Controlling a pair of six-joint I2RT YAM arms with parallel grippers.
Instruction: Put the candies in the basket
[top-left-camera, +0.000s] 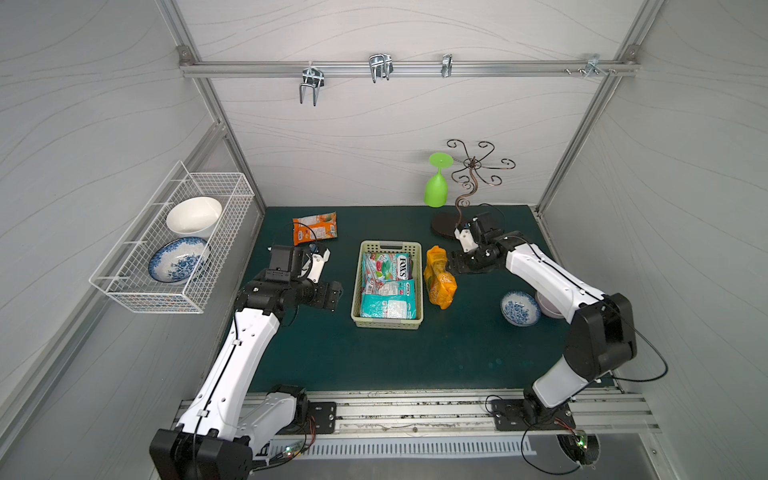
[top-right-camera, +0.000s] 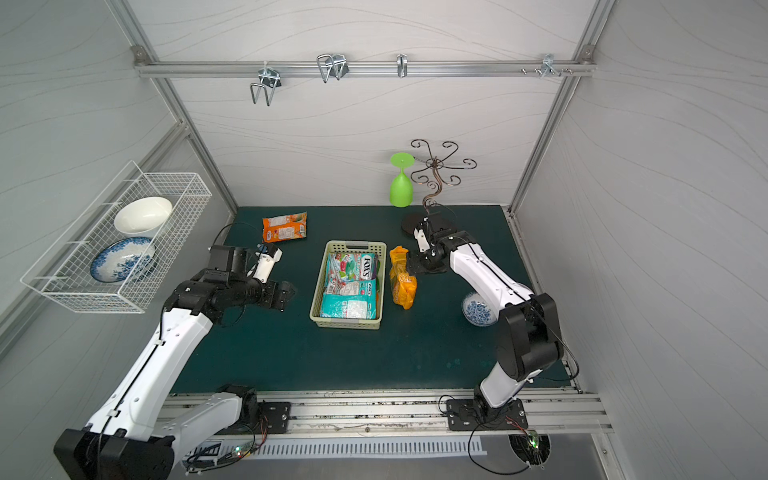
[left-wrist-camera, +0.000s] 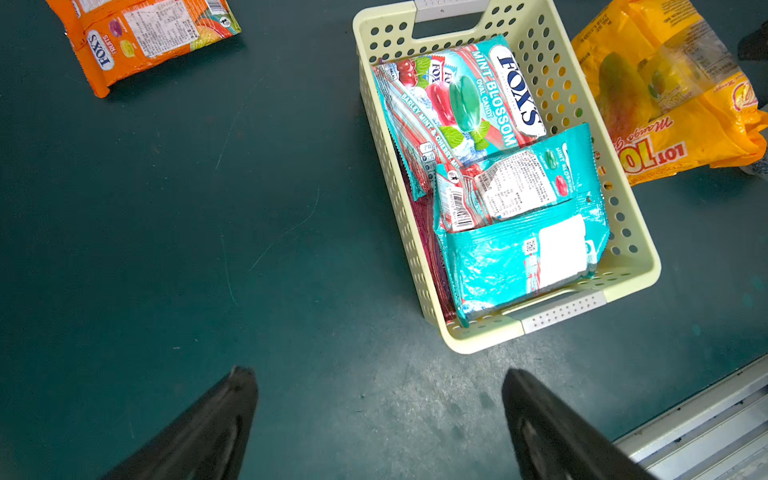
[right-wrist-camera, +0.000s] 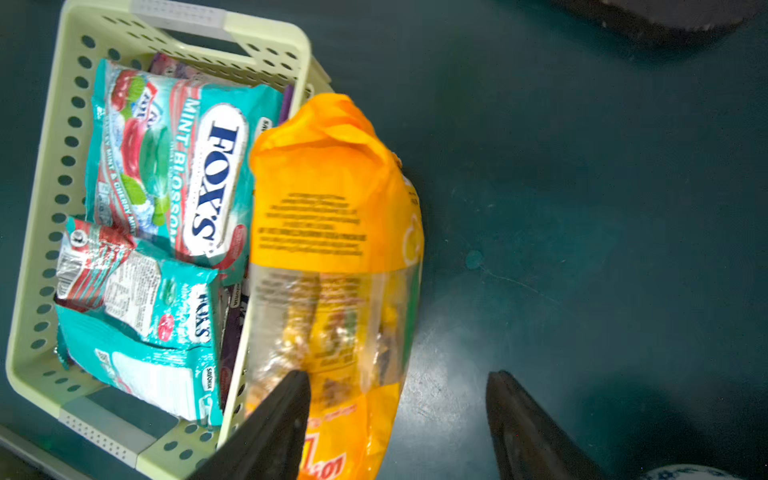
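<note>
A yellow Lot 100 candy bag stands on the table outside the basket, close along its right wall. The pale green basket holds teal Fox's bags and some packs beneath them. An orange Fox's bag lies at the back left. My right gripper is open near the yellow bag; its left finger overlaps the bag's lower part in the right wrist view, and nothing is gripped. Left of the basket, my left gripper is open over bare table.
A dark-based metal stand and an upturned green goblet are at the back. A blue-patterned bowl sits right. The white wire rack with bowls hangs left. The front table is free.
</note>
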